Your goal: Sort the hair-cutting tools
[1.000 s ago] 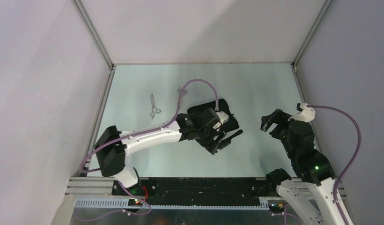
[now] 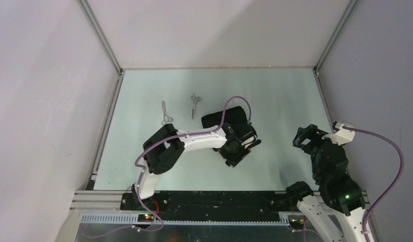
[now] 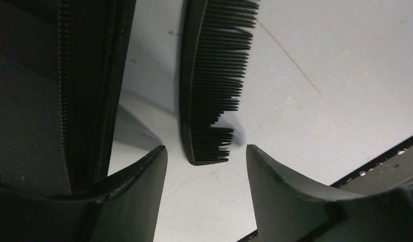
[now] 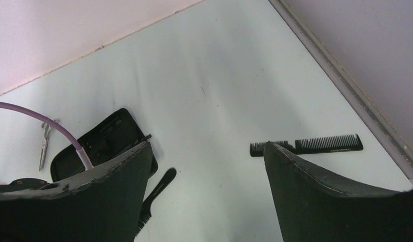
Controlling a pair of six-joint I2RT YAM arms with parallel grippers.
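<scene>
My left gripper stands open low over the table, its fingertips on either side of a black comb's (image 3: pixel 187 96) toothed end, with a gap on both sides. In the top view only this comb's handle (image 2: pixel 256 143) shows clearly. An open black zip case (image 2: pixel 209 120) lies just behind, partly covered by the left arm. Two silver scissors, one pair (image 2: pixel 165 113) farther left and another pair (image 2: pixel 195 105) near the case, rest on the table. Open and empty, my right gripper is raised at the right side. A second black comb (image 4: pixel 330 145) appears in the right wrist view.
The case's side wall (image 3: pixel 101 101) rises close beside the left gripper's finger. A metal rail (image 4: pixel 355 93) borders the table on the right. Bare table (image 2: pixel 280 101) spreads behind and right of the case. Purple cables loop over both arms.
My left forearm has swung to the right, and its gripper has come over the comb, covering more of it. The right arm shifted slightly right. Scissors and case have not moved.
</scene>
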